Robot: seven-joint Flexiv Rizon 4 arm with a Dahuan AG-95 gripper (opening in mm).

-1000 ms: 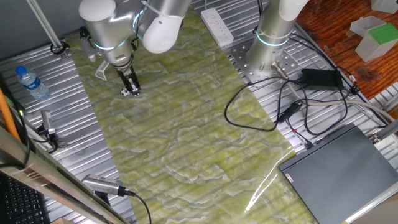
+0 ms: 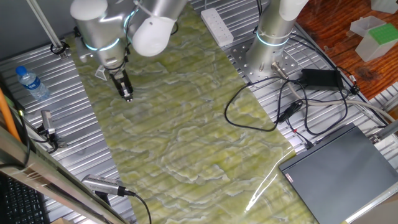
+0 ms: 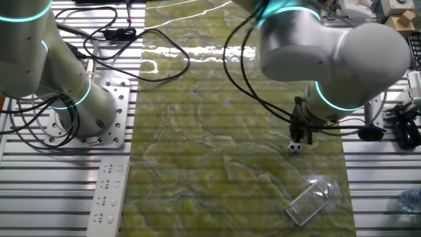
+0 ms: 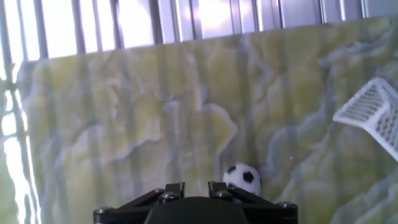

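A small black-and-white football [image 4: 242, 178] rests on the green marbled mat, partly hidden behind the right-hand finger in the wrist view. My gripper points toward the mat with a narrow gap between its fingertips and nothing visible in that gap. Seen from exterior view 2, the ball [image 3: 295, 147] is right at the tip of the gripper [image 3: 301, 137]; whether they touch, I cannot tell. In exterior view 1 the gripper [image 2: 127, 96] is low over the mat's left part. A white toy goal with a net [image 4: 371, 113] stands to the right in the wrist view.
A power strip [image 3: 106, 197] lies along one mat edge. Loose black cable [image 2: 239, 124] loops onto the mat near my arm's base, and a closed laptop [image 2: 342, 174] covers a corner. A water bottle [image 2: 32, 83] stands off the mat. Most of the mat is bare.
In exterior view 1 the arm has shifted a little left, and the gripper has turned, so its fingers look closer together from there. The tip sits slightly lower in the picture.
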